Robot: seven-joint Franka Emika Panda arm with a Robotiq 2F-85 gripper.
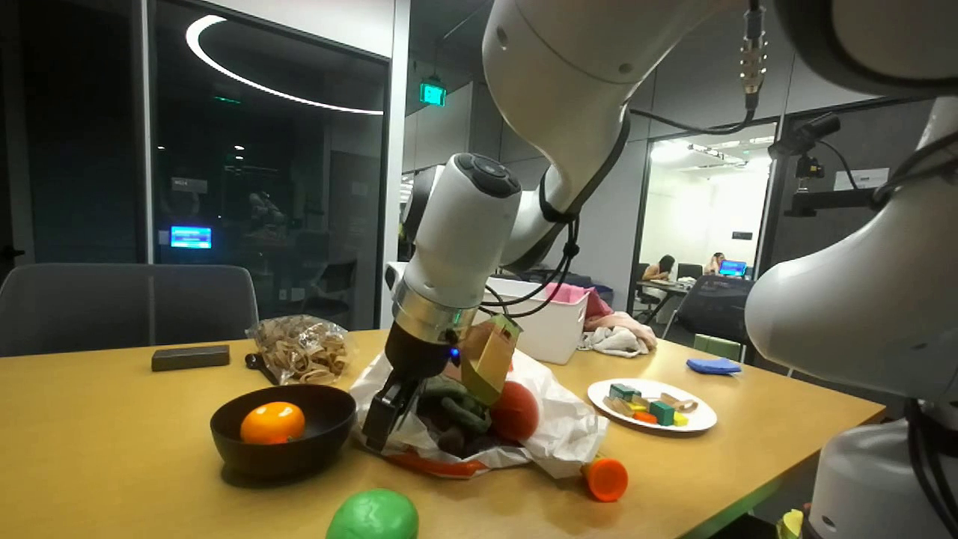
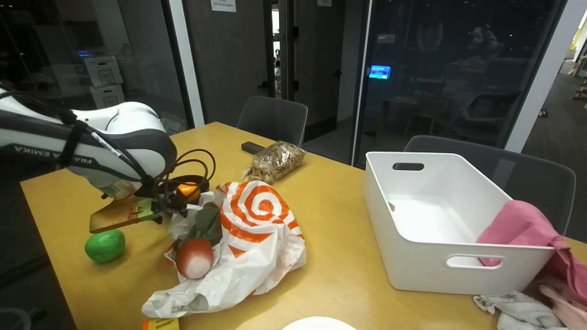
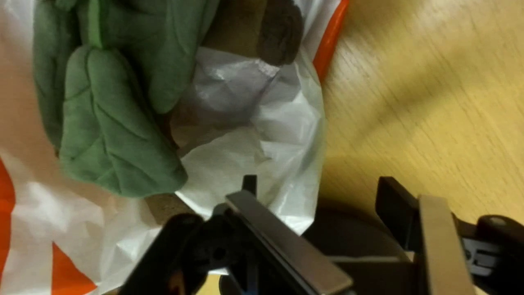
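Note:
My gripper [image 1: 384, 421] points down at the left edge of the white-and-orange plastic bag [image 1: 567, 435], beside the dark bowl [image 1: 235, 454]. In the wrist view its fingers [image 3: 290, 241] stand apart, and the bag's crumpled edge [image 3: 290, 172] shows past them; contact cannot be told. Nothing is visibly held. An orange fruit [image 1: 273, 422] rests in the bowl. At the bag's mouth lie a green leafy plush [image 3: 118, 128] and a round red item [image 2: 194, 258]; dark lumps [image 3: 280, 32] show deeper inside.
A green fruit [image 1: 373, 516] sits near the front. An orange-capped bottle [image 1: 607, 480] lies right of the bag, and a white plate of blocks [image 1: 700, 421] stands beyond. Behind are a clear bag of brown pieces [image 1: 310, 350] and a white bin [image 2: 429, 264].

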